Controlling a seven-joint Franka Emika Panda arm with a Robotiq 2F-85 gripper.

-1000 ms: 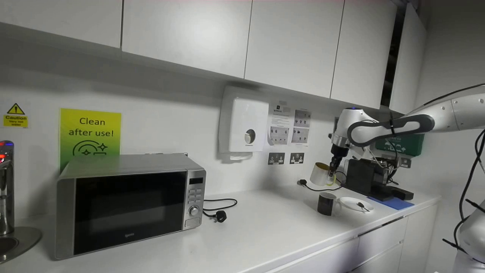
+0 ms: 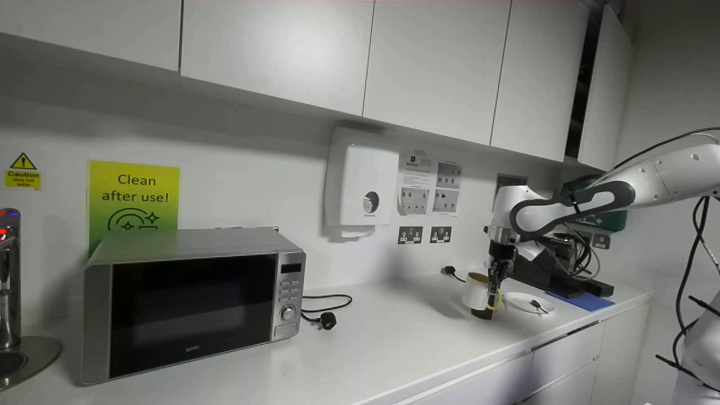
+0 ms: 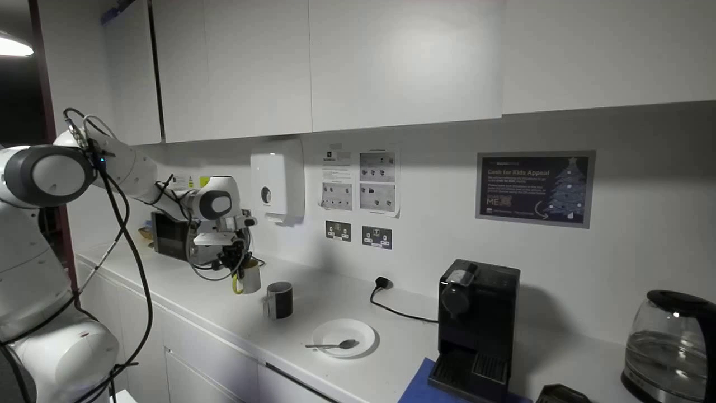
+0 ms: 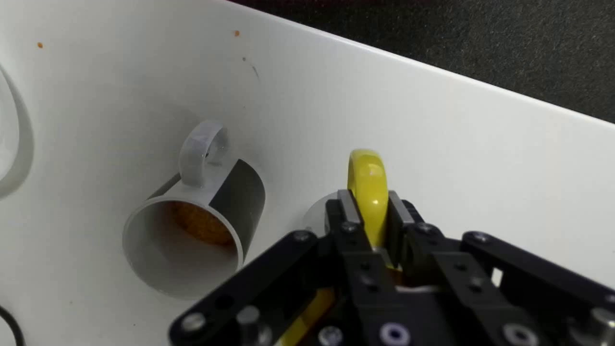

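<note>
My gripper is shut on the yellow handle [image 4: 369,179] of a white mug [image 2: 476,291] with a yellow inside. In exterior view 2 this mug [image 3: 251,277] hangs from the fingers, nearly upright, and seems to be just above the counter; its body is mostly hidden in the wrist view. A grey-and-white mug [image 3: 279,301] stands close by on the counter, apart from the held one. From above, this second mug [image 4: 245,193] has something orange-brown at its bottom. Exterior view 1 shows it largely covered by the held mug and gripper.
A white plate [image 3: 325,333] with a dark spoon [image 3: 347,343] lies beyond the standing mug. Farther along are a black coffee machine [image 3: 477,322] and a glass kettle [image 3: 661,349]. The microwave [image 2: 196,304] occupies the other end, with bare counter [image 2: 398,331] between.
The arm has come down with the white mug in its grip. That mug was higher and more tilted; now it is lower and straighter, partly covering the standing mug in exterior view 1.
</note>
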